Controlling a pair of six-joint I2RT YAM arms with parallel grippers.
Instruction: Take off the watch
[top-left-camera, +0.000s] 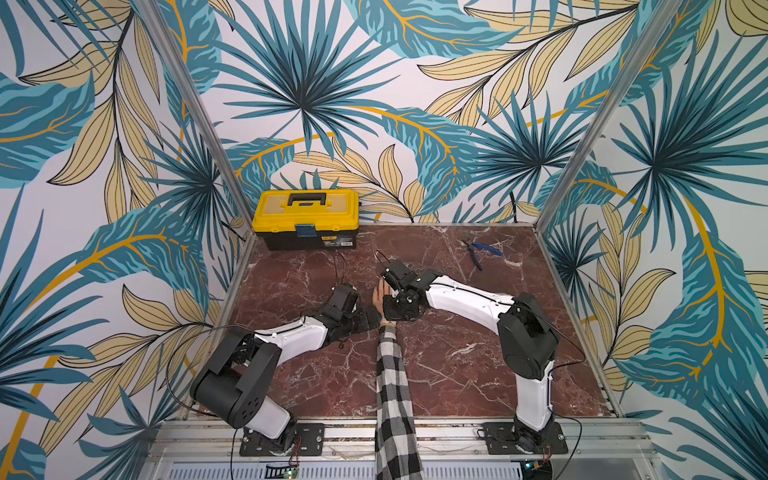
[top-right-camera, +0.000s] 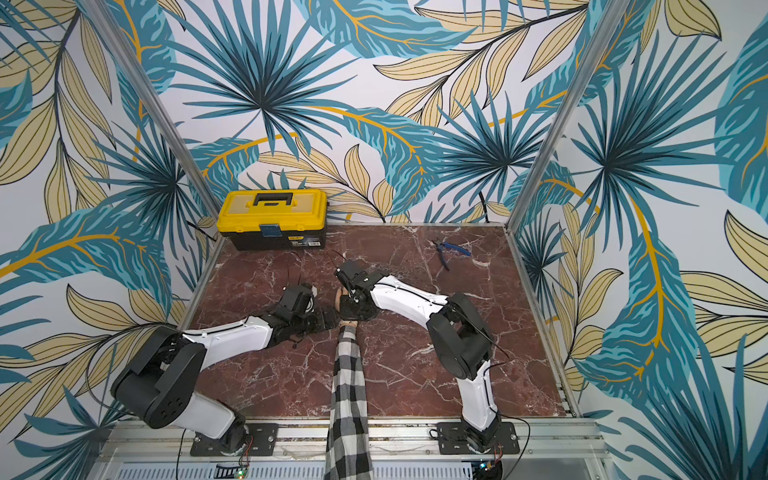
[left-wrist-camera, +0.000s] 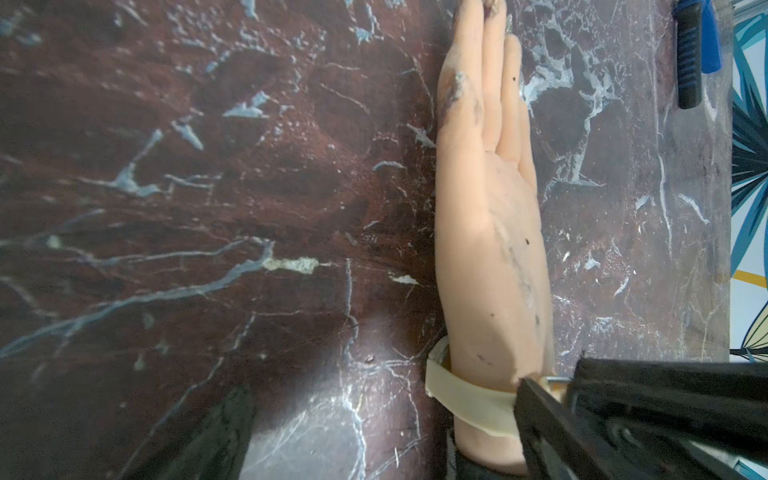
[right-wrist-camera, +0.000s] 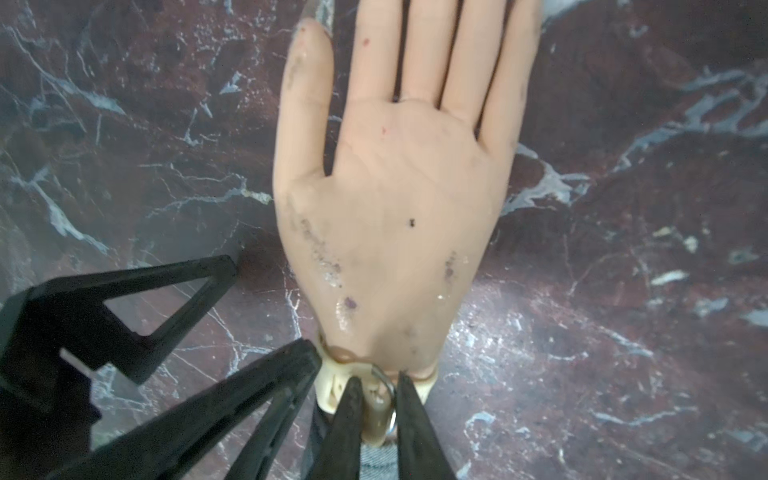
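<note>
A mannequin hand (right-wrist-camera: 400, 208) lies palm up, its plaid sleeve (top-left-camera: 392, 384) running toward the front. Round its wrist is a watch with a cream strap (left-wrist-camera: 472, 396) and a metal buckle. My left gripper is open at the left side of the wrist, the strap just beyond its fingers. My right gripper is over the buckle, its narrow fingertips part open on either side of the strap's end; whether they touch it I cannot tell. A black finger of the left gripper enters the right wrist view from the lower left.
A yellow toolbox (top-left-camera: 305, 208) stands at the back left. Blue-handled pliers (top-left-camera: 488, 249) lie at the back right. The marble table top (top-left-camera: 480, 352) is clear on both sides of the arm.
</note>
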